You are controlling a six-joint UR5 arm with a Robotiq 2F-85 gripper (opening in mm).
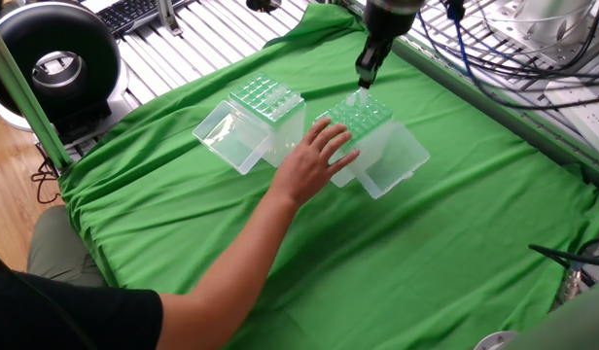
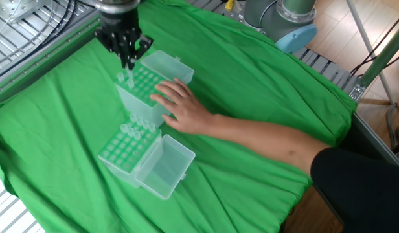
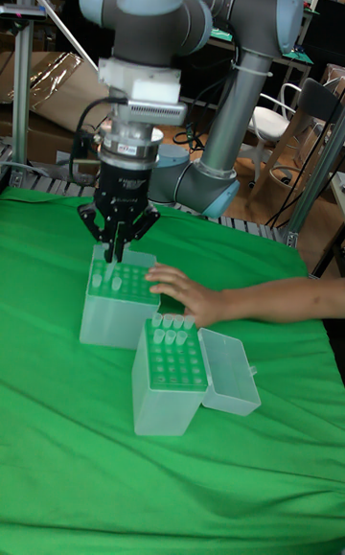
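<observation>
Two clear boxes with green perforated tops stand on the green cloth. My gripper (image 2: 129, 66) is over the far box (image 2: 146, 83), its fingers close together. A small clear tube (image 2: 130, 77) extends down from the fingertips towards the holes and appears to be pinched between them; its lower end is hard to make out. Other clear tubes (image 3: 97, 281) stand in that box's top beside it. The second box (image 3: 169, 397) holds several tubes (image 2: 139, 125) in rows at one end, with many empty holes.
A person's hand (image 1: 307, 167) rests against the far box's top edge, close to my gripper. Open lids (image 1: 394, 160) (image 1: 231, 136) hang beside the boxes. Wrinkled green cloth (image 1: 455, 253) lies clear around them. Cables (image 1: 533, 87) run along the table's side.
</observation>
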